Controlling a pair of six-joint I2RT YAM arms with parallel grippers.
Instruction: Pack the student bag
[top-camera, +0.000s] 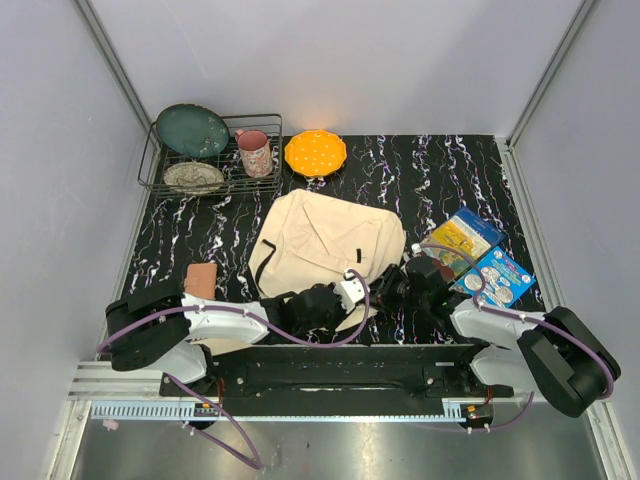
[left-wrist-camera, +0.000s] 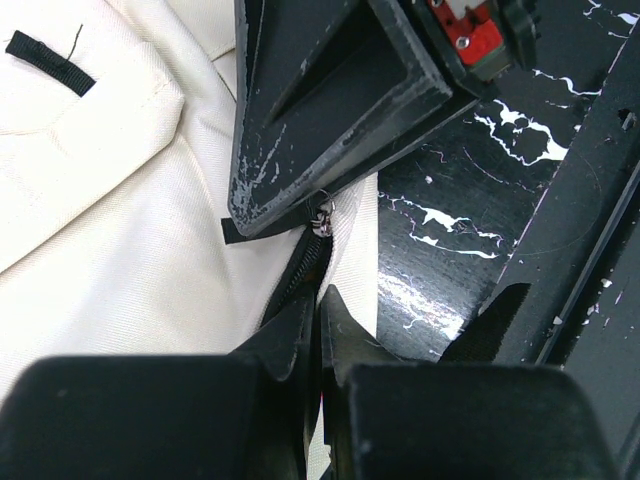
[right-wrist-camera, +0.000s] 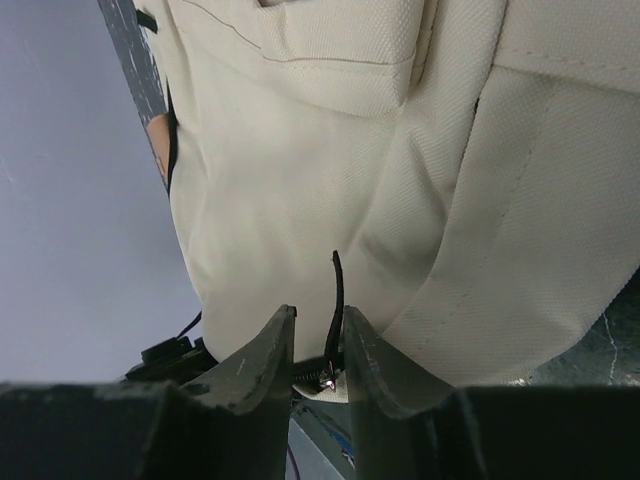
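A cream fabric bag (top-camera: 318, 235) lies flat in the middle of the counter. My left gripper is shut on its edge beside the dark zipper (left-wrist-camera: 305, 260). My right gripper is part open at that same edge, with the black strap and metal zipper pull (right-wrist-camera: 330, 375) between or just behind its fingers; whether it grips them I cannot tell. In the left wrist view the right gripper's black body sits over the zipper's end.
Books (top-camera: 500, 278) lie at the right, a brown item (top-camera: 201, 280) at the left. A dish rack (top-camera: 265, 183) with plates and a mug, and an orange plate (top-camera: 315, 150), stand at the back.
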